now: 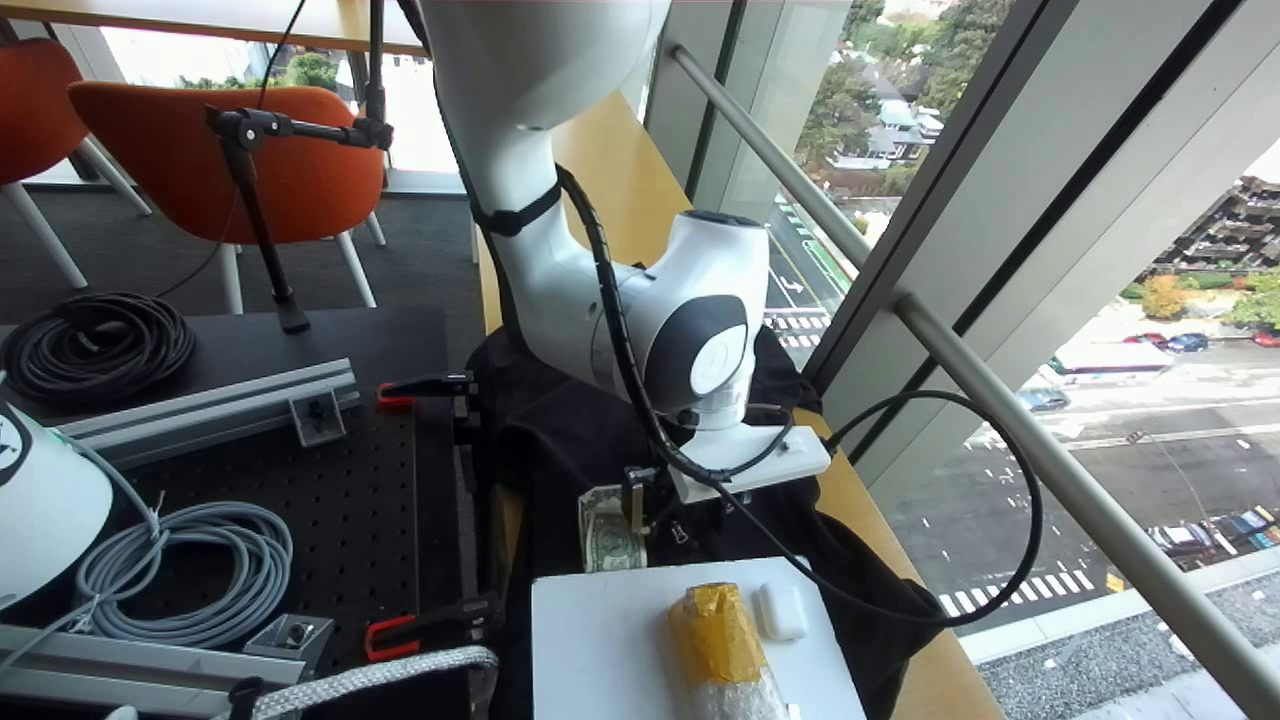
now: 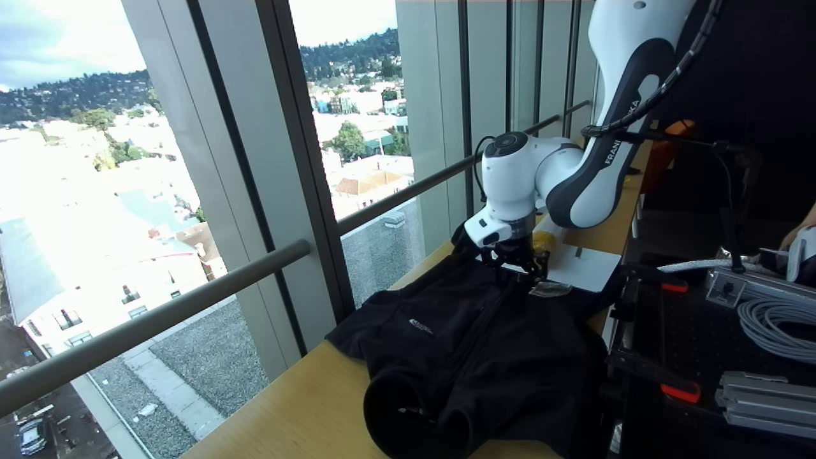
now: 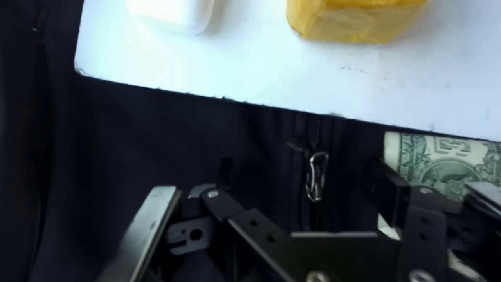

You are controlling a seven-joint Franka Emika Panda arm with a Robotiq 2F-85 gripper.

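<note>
My gripper is open, its two dark fingers well apart in the wrist view, low over a black jacket [image 2: 489, 336]. Between them shows only the jacket's zipper with a metal pull [image 3: 318, 176]. A dollar bill [image 3: 448, 164] lies on the jacket, off the outer side of the right finger, which hides part of it; whether they touch I cannot tell. In exterior view 1 the bill [image 1: 609, 538] shows just left of my gripper's dark finger, by the white board's [image 1: 588, 648] edge.
On the board sit a yellow-wrapped package [image 1: 720, 630] and a small white case [image 1: 782, 611]. A cable loops out beside the window rail [image 1: 1020, 414]. To the left, a black clamp [image 1: 432, 628] grips the dark table's edge. The jacket spreads over the wooden ledge.
</note>
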